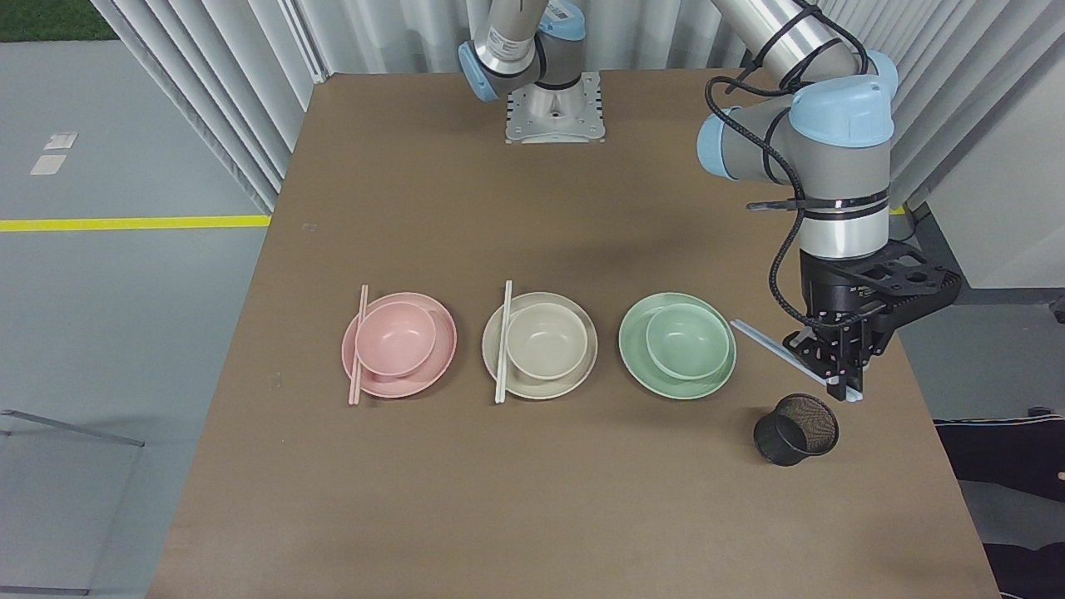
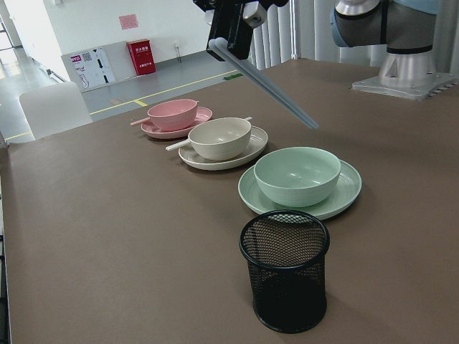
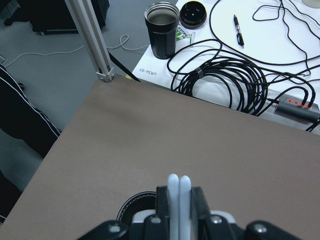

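Observation:
My gripper [image 1: 839,369] is shut on a pair of pale blue chopsticks [image 2: 269,86], held raised to the right of the green bowl [image 1: 686,339] on its green plate [image 1: 674,386]. In the wrist view the chopsticks [image 3: 184,205] stand between the fingers, to the right of a black mesh cup [image 2: 287,287]. A cream bowl [image 1: 547,339] and a pink bowl [image 1: 395,338] sit on matching plates, each with chopsticks along the left side.
My arm's base [image 1: 554,125] stands at the back of the brown table [image 1: 499,499]. The front of the table is clear. A side table with cables and a tumbler [image 3: 161,37] lies beyond the edge.

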